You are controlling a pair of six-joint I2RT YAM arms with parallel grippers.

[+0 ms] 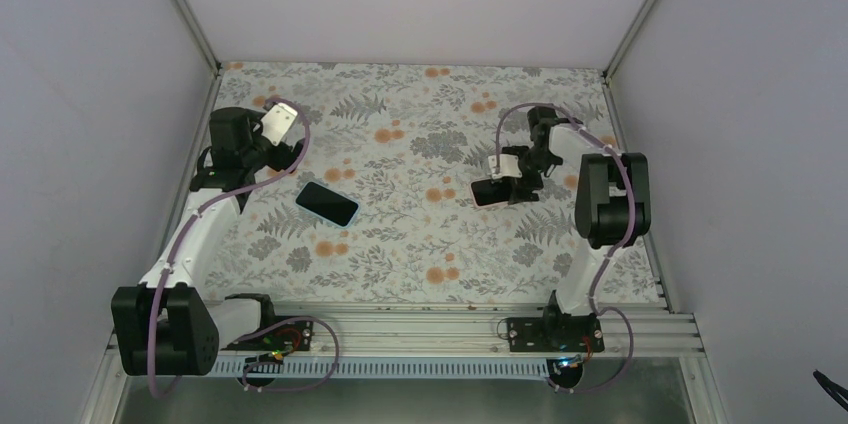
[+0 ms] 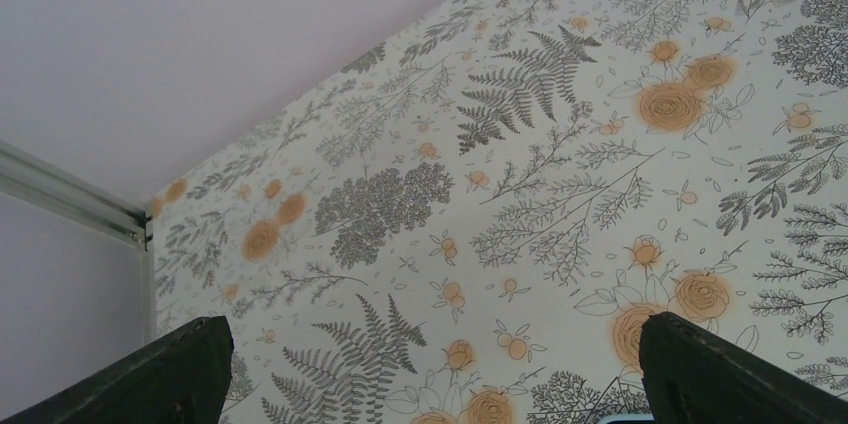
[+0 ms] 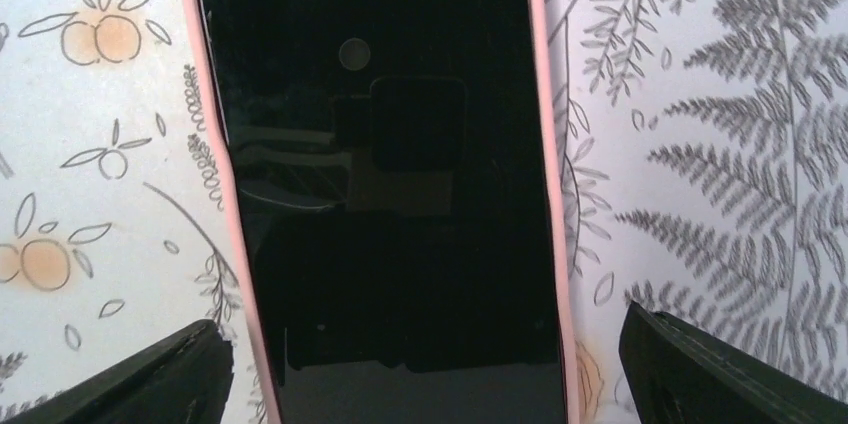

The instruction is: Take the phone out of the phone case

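A black-screened phone in a pink case (image 3: 390, 224) lies on the floral table under my right gripper, whose open fingers stand either side of it, nothing gripped. In the top view that phone (image 1: 488, 193) is partly hidden by the gripper. A second dark phone with a light blue rim (image 1: 327, 204) lies left of centre. My left gripper hangs open and empty above the table's left part, up and left of the blue-rimmed phone.
The floral table (image 1: 410, 244) is clear between and around the two phones. Pale walls enclose it at the back and both sides.
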